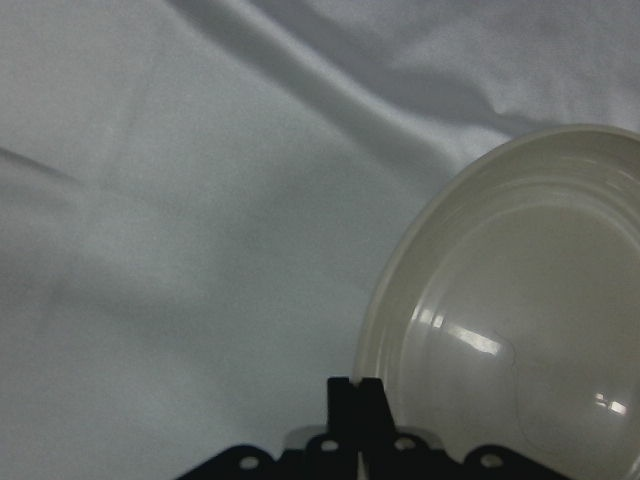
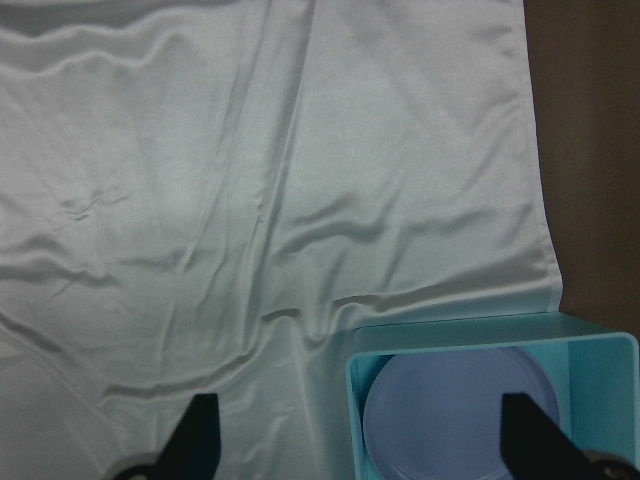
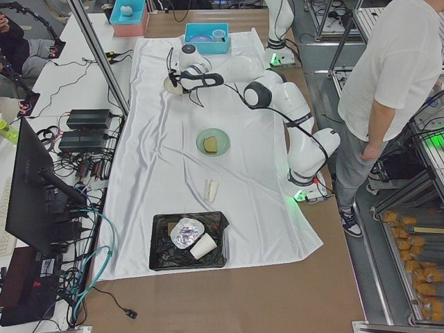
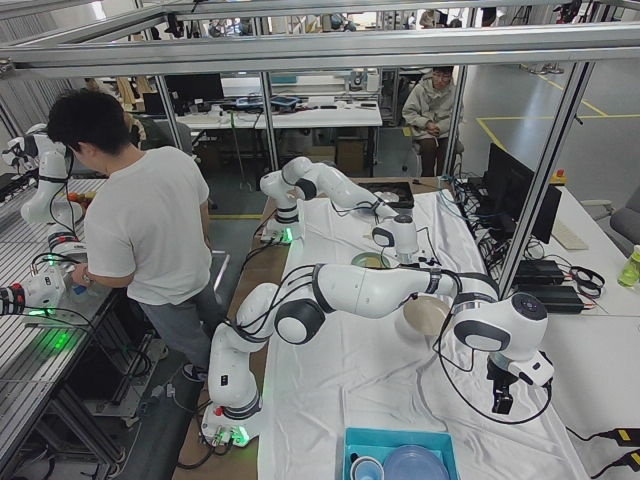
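Note:
A beige bowl (image 1: 520,320) (image 4: 426,316) is held up off the white cloth by my left gripper. My left gripper is at its rim, fingertips closed, the rim pinched between them. My right gripper (image 4: 502,390) stands open over the cloth beside a blue bin (image 2: 600,338), which holds a blue-purple plate (image 2: 450,400) and, in the camera views, a cup (image 3: 218,35). A green plate (image 3: 206,150) with a yellowish slice (image 3: 210,144) lies mid-table.
A black lined tray (image 3: 159,250) holds a foil-covered item and a white cylinder. Small white strips (image 3: 211,190) lie between tray and plate. A monitor and cables border the table; a person stands alongside. The cloth has free room around the plate.

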